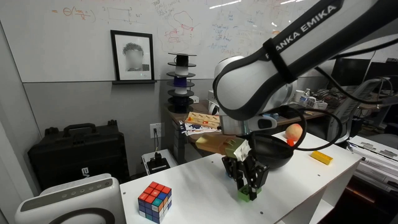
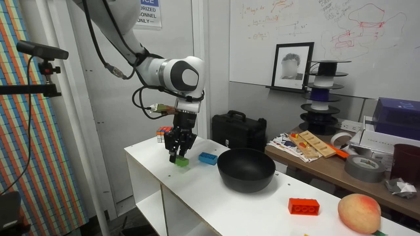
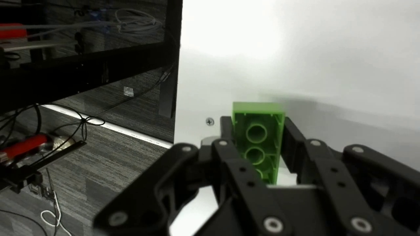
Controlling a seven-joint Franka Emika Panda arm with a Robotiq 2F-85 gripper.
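Note:
A green toy brick point(image 3: 258, 107) sits between the two fingers of my gripper in the wrist view, its hollow side with round tubes facing the camera. Both fingers press against its long sides, so the gripper is shut on it. In exterior view 1 the green brick point(image 1: 244, 193) shows at the fingertips, close above the white tabletop. Exterior view 2 also has the brick point(image 2: 181, 161) under the gripper point(image 2: 178, 156), with a faint green tint on the table below it. A blue brick point(image 2: 207, 158) lies just to its right there, between it and the black bowl point(image 2: 246, 171).
A Rubik's cube point(image 1: 155, 201) stands at the table's left end. Beyond the bowl are a red brick point(image 2: 303, 206), a peach point(image 2: 359, 213) and a yellow brick point(image 1: 321, 157). The table's open edge runs close beside the gripper.

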